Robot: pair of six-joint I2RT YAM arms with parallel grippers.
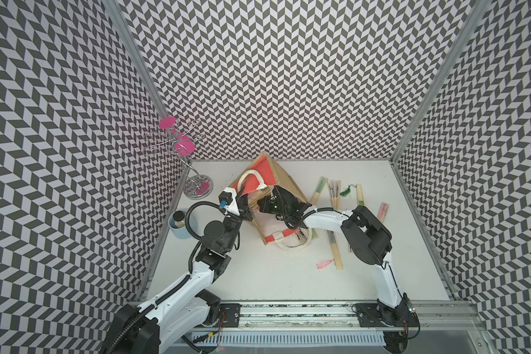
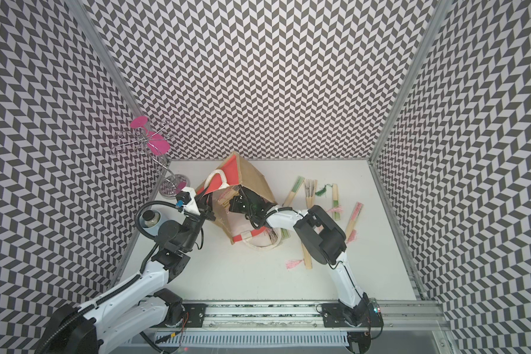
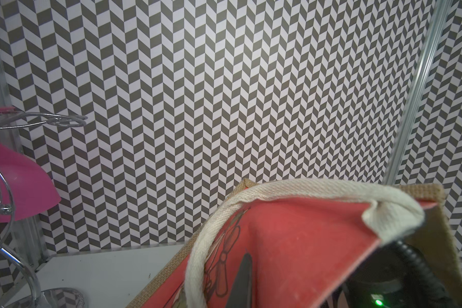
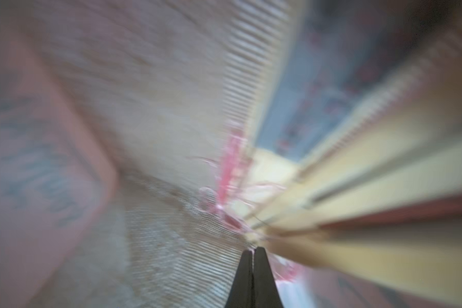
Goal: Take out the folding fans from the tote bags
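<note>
A burlap tote bag (image 1: 290,181) with red lining and white handles lies open at the table's middle. My left gripper is at the raised upper flap (image 3: 313,241), a dark finger against the red lining; it is shut, with the flap pinched between its fingers. My right gripper is inside the bag, partly hidden from above. It is shut, its tips at the lower ends of several wooden folding fans (image 4: 374,169) with pink tassels (image 4: 230,154). The right wrist view is blurred, and no fan shows clearly between the fingers.
Several fans (image 2: 354,215) lie on the table to the bag's right and below it. A chrome stand with pink discs (image 1: 184,145) stands at the back left, a light-blue container (image 1: 183,230) at the left. The front of the table (image 1: 277,280) is mostly clear.
</note>
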